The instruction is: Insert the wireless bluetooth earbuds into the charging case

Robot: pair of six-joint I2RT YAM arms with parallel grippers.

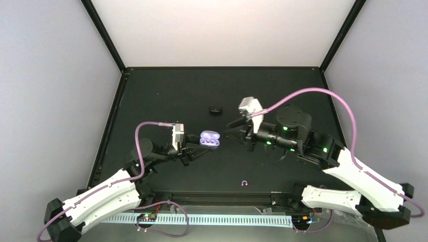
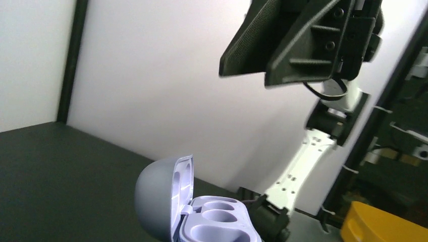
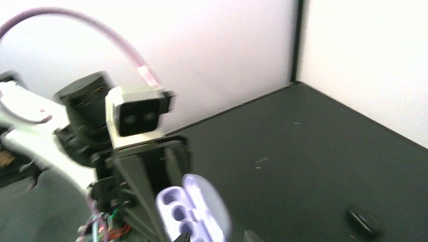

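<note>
The lilac charging case (image 1: 210,135) is held up with its lid raised. Around it my left gripper (image 1: 206,144) is shut, its dark fingers also showing in the right wrist view. The wells of the case (image 2: 220,216) that show in the left wrist view look empty. To the right of the case, my right gripper (image 1: 228,128) is apart from it; its fingers (image 2: 308,55) are spread with nothing between them in the left wrist view. A small lilac earbud (image 1: 244,183) appears near the table's front edge, away from both grippers.
A small black object (image 1: 215,110) lies on the table behind the case; the right wrist view shows it too. Bare black table (image 1: 166,96) surrounds it. A pale strip (image 1: 237,220) runs along the front, beyond the table edge.
</note>
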